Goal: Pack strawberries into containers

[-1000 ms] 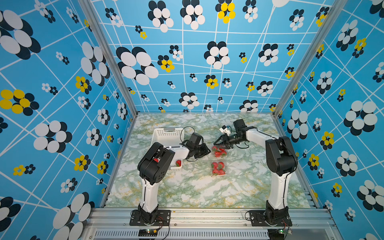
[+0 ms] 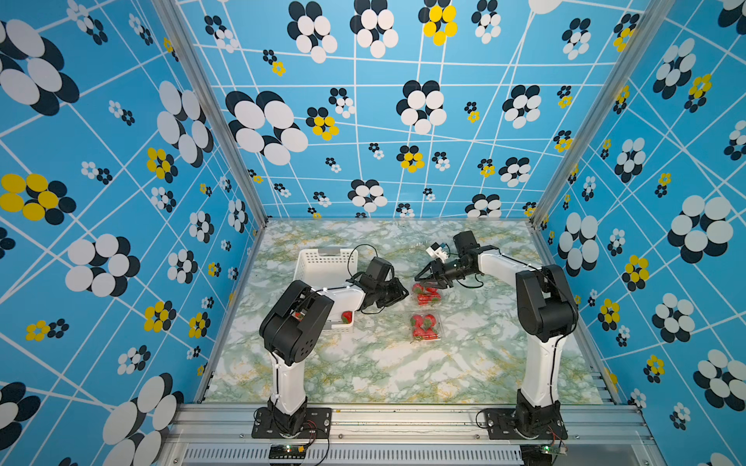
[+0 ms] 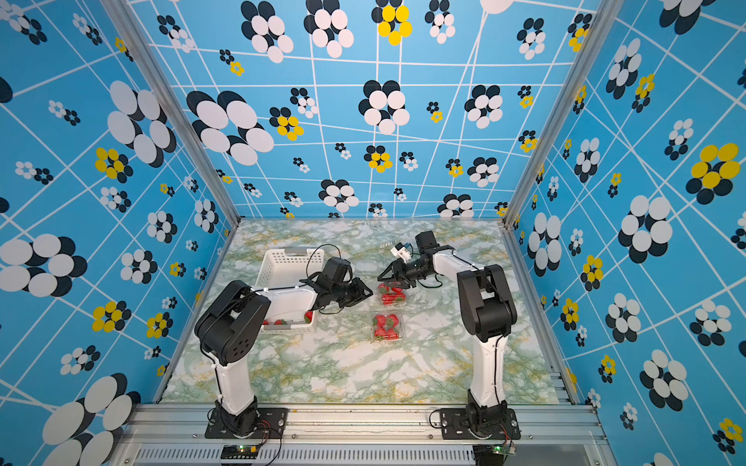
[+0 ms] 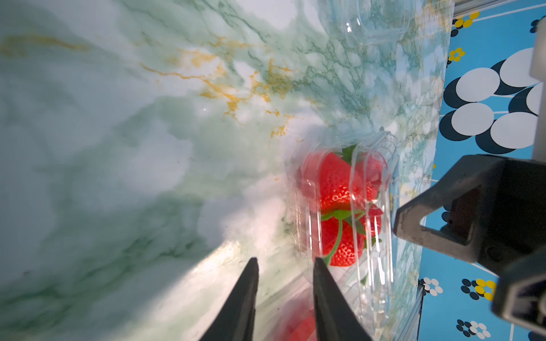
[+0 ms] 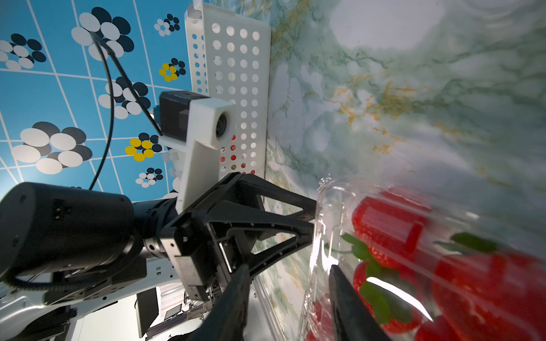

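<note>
Two clear containers of red strawberries stand mid-table: the far container (image 2: pixel 426 297) and the near container (image 2: pixel 425 327). At the far container's left side, my left gripper (image 2: pixel 403 293) hovers with fingers (image 4: pixel 248 287) a little apart; nothing shows between them. Over that container's back edge is my right gripper (image 2: pixel 420 278), its fingers (image 5: pixel 339 292) parted. In the right wrist view the container's clear wall passes between these fingers; contact cannot be told. Several strawberries (image 5: pixel 392 227) fill the box there. More fruit, such as one strawberry (image 2: pixel 346 317), lies in the white basket (image 2: pixel 325 253), partly hidden by my left arm.
The two grippers are close together over the middle of the table. A clear container (image 4: pixel 378 35), apparently empty, stands farther back. Bare marble tabletop (image 2: pixel 373 372) lies in front and at the right.
My left arm's elbow has shifted slightly left and toward the front, its gripper moving only a little. The right arm and both filled containers look unchanged.
</note>
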